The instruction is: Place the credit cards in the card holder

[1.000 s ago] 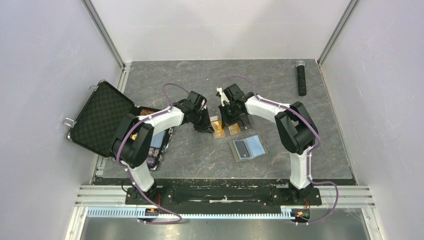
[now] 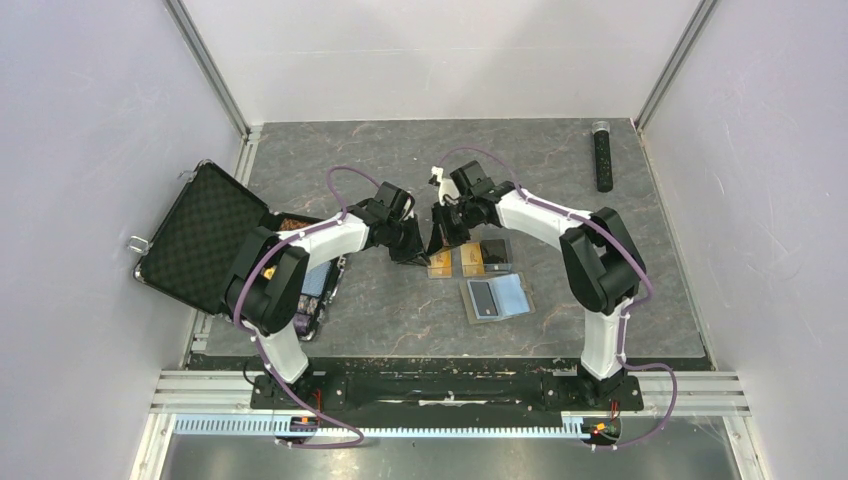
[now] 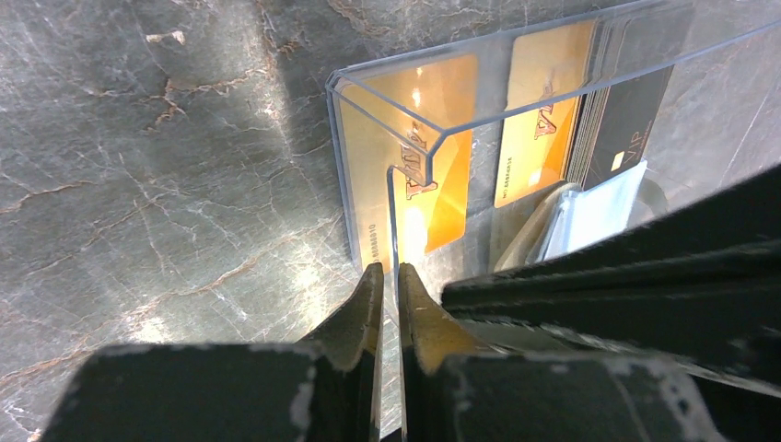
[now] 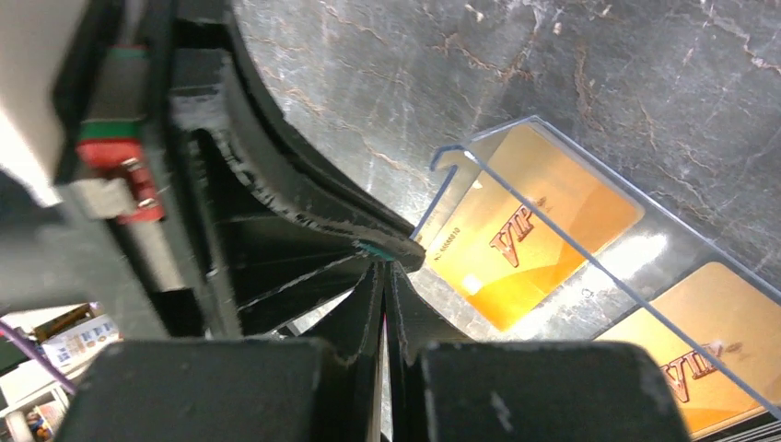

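Observation:
A clear tray (image 3: 345,175) holds gold VIP cards and a dark stack. The nearest gold VIP card (image 4: 530,235) lies at its left end. A second gold card (image 3: 543,115) sits further along, beside black cards (image 3: 635,110). My left gripper is shut on the tray's end wall. My right gripper is shut with nothing between its fingers, and the gold card is to the right of its tips, outside them. In the top view an open grey and light-blue folding holder (image 2: 513,294) lies in front of the tray.
An open dark case (image 2: 200,240) stands at the far left, its contents partly behind the left arm. A black microphone (image 2: 602,160) lies at the back right. Both grippers are very close together at the tray's left end. The table's back middle is clear.
My right gripper, shut throughout, has moved off the gold card toward the tray's left end, beside the left gripper. The tray has turned slightly. The left arm looks still.

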